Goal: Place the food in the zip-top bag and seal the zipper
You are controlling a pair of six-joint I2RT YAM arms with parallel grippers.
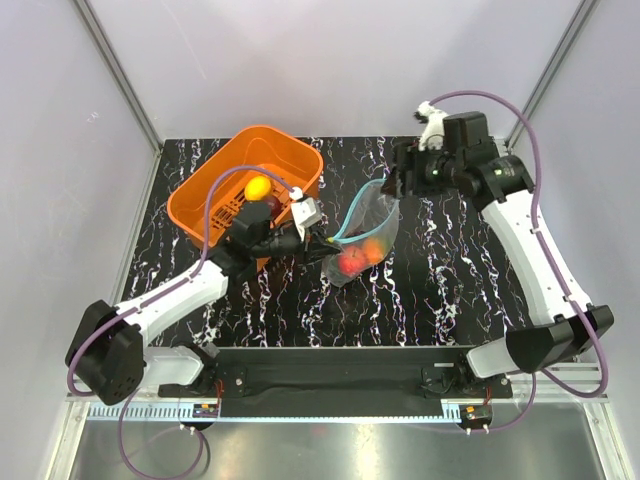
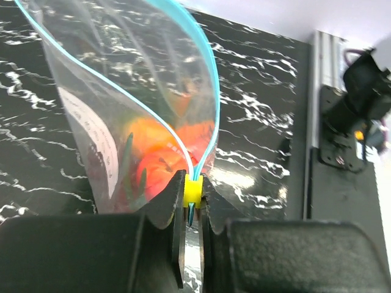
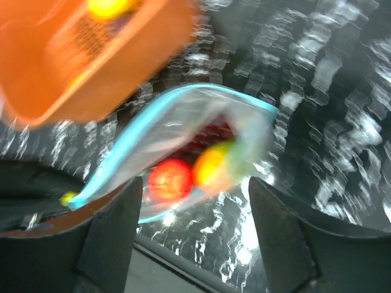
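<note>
A clear zip top bag (image 1: 388, 222) with a blue zipper rim stands with its mouth open near the middle of the table. Inside it lie a red fruit (image 3: 170, 181), an orange-yellow fruit (image 3: 212, 165) and something dark red (image 3: 212, 131). My left gripper is shut on one end of the zipper, where a yellow slider (image 2: 193, 190) sits between its fingers. Over the bag's far right rim, my right gripper (image 1: 390, 186) is open and blurred; in its own wrist view nothing shows between its fingers.
An orange basket (image 1: 193, 190) stands at the back left, close to the left arm. A yellow fruit (image 1: 257, 188) and a dark red one (image 1: 272, 204) are in it. The table's right part and front left are bare.
</note>
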